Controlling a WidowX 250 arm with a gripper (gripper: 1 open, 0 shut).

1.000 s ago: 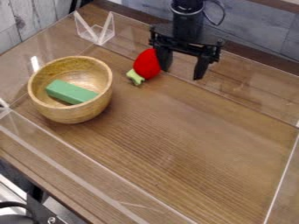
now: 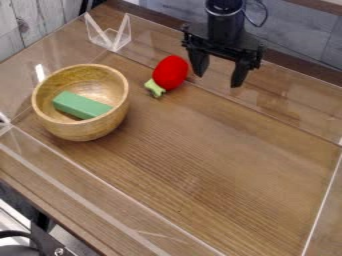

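Note:
My black gripper (image 2: 218, 63) hangs over the back of the wooden table, its two fingers spread open with bare table between them. Left of it lies a red rounded object (image 2: 171, 72), with a small pale green piece (image 2: 155, 88) at its lower left. A wooden bowl (image 2: 100, 123) at the left holds a green block (image 2: 80, 108).
A clear V-shaped acrylic piece (image 2: 112, 32) is at the back left. The table's front and right (image 2: 227, 180) are bare. A wall runs along the back edge.
My gripper has moved slightly up and back in the view and a little to the right. The red object and bowl look unmoved.

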